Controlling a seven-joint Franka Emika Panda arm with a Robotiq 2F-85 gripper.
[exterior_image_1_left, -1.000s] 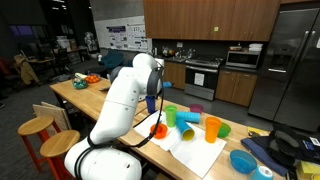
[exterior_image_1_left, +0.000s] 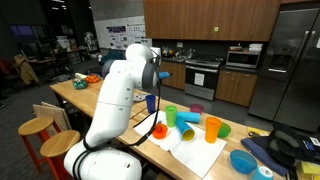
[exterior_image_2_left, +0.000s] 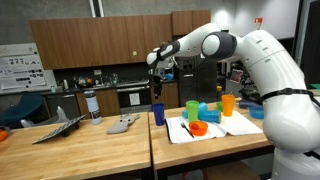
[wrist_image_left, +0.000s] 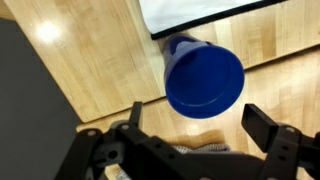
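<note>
A dark blue cup (wrist_image_left: 205, 80) stands upright on the wooden table, its open mouth facing the wrist camera. My gripper hangs over the table with its black fingers (wrist_image_left: 262, 122) spread wide, and nothing is between them. The cup's mouth appears just past the fingertips, roughly centred across the gap. In exterior view 2, the blue cup (exterior_image_2_left: 159, 114) is below my gripper (exterior_image_2_left: 155, 84), with a gap between them. The same cup (exterior_image_1_left: 151, 103) partly shows beside the arm in exterior view 1.
A white mat (exterior_image_2_left: 233, 125) holds several bright cups and an orange-red bowl (exterior_image_2_left: 198, 128). A crumpled grey cloth (exterior_image_2_left: 123, 123) lies left of the blue cup. A blue bowl (exterior_image_1_left: 243, 161) and a black bag (exterior_image_1_left: 283, 149) are at the right. Bare tabletop (exterior_image_2_left: 70, 149) stretches left.
My arm's lower link has swung left and its upper part has shifted in exterior view 1. The blue cup and the things on the mat look unmoved.
</note>
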